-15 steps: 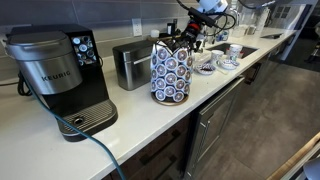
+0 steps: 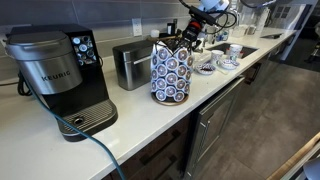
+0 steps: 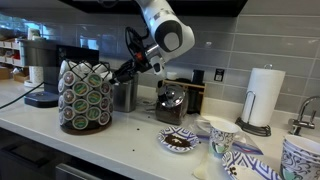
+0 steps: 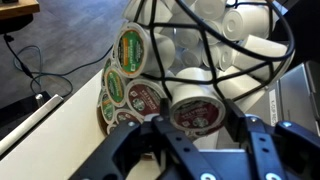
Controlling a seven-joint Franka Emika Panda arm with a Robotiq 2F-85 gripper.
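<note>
A round wire carousel of coffee pods (image 2: 171, 78) stands on the counter beside the coffee maker; in exterior view 2 the carousel (image 3: 86, 97) is at the left. My gripper (image 3: 118, 75) reaches its upper side from the right. Close up in the wrist view, a single coffee pod (image 4: 198, 108), its printed lid facing the camera, sits between the black fingers, which are shut on it. That pod is at the carousel's upper wire edge; whether it is still within its slot I cannot tell. More pods (image 4: 131, 50) fill the rack around and behind it.
A black and silver Keurig coffee maker (image 2: 65, 80) stands nearer exterior view 1. Behind the carousel is a silver toaster-like box (image 2: 132, 64). Bowls, plates (image 3: 178, 138) and cups (image 3: 222, 137) lie farther along, with a paper towel roll (image 3: 263, 97). Bare counter (image 2: 135, 117) lies in front.
</note>
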